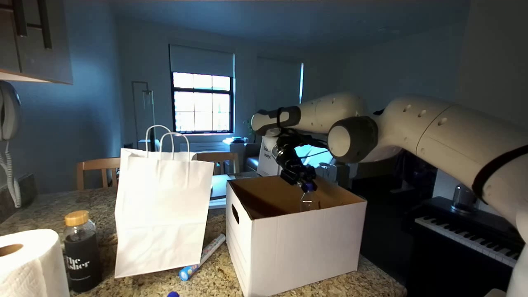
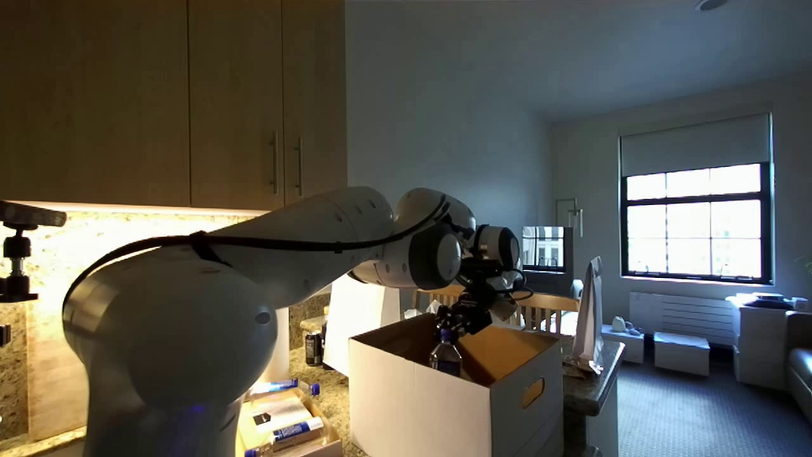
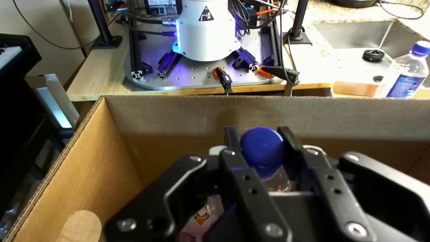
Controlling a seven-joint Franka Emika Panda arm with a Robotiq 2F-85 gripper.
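A clear plastic bottle with a blue cap (image 3: 262,147) hangs upright from my gripper, which is shut on the cap. In exterior view 1 the bottle (image 1: 307,202) is partly down inside a large white cardboard box (image 1: 307,247), its lower part hidden by the box wall. Exterior view 2 shows the bottle's shoulder (image 2: 446,355) and part of its label above the near rim of the box (image 2: 419,404). Whether its base touches the box floor cannot be seen.
Inside the box, a pinkish item (image 3: 199,222) and the rounded hand-hole in the side wall show. A white paper bag (image 1: 163,213) and a dark bottle (image 1: 81,252) stand left of the box. Another blue-capped bottle (image 3: 407,72) lies beyond the box rim, by the sink (image 3: 354,36).
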